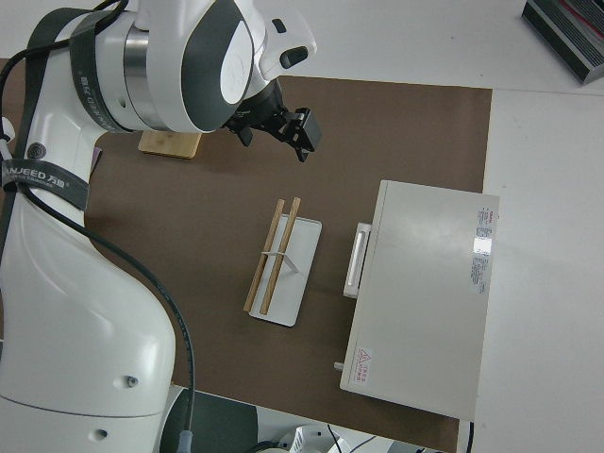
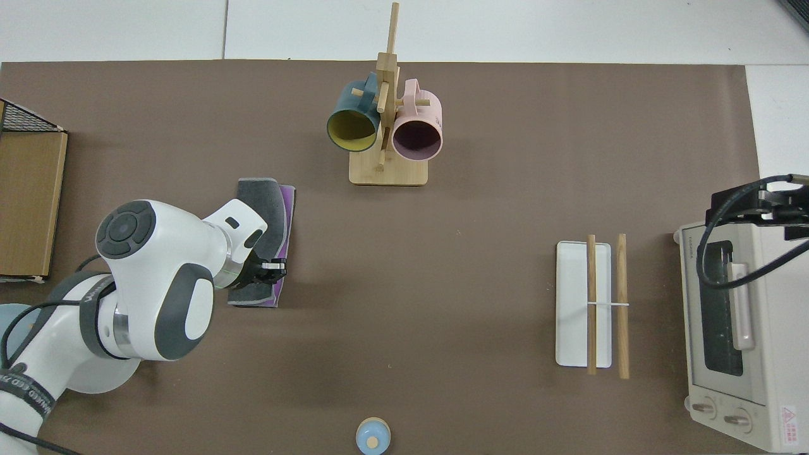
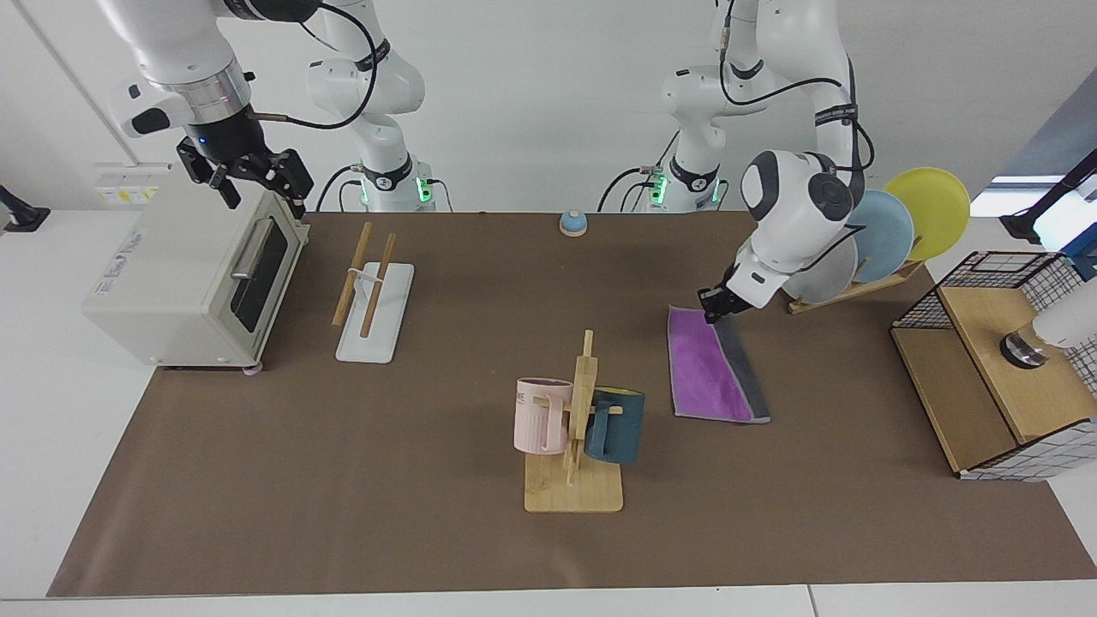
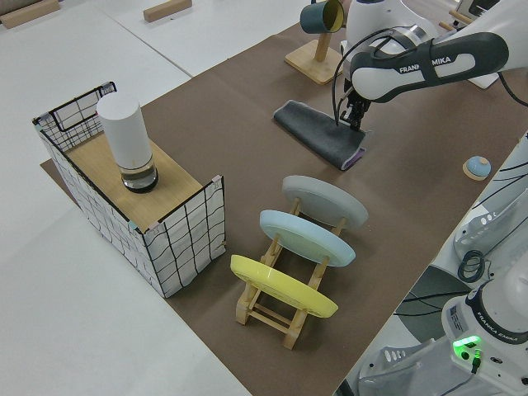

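A purple-and-grey cloth (image 3: 710, 365) lies folded on the brown mat, its grey side (image 2: 261, 205) over much of the purple in the top view. One gripper (image 2: 269, 269) is at the cloth; whether it is shut on the fabric cannot be told. In the left view it sits at the cloth's far edge (image 3: 720, 302). The other gripper (image 3: 247, 175) hangs above the white toaster oven (image 3: 164, 288) at the opposite side, its fingers unclear.
A mug tree (image 2: 387, 174) holds teal and pink mugs at the back. A plate rack with plates (image 4: 285, 285) and a wire-sided shelf (image 3: 977, 380) stand beside the cloth. A white tray with wooden bars (image 2: 572, 303) and a small blue object (image 2: 373, 436) lie on the mat.
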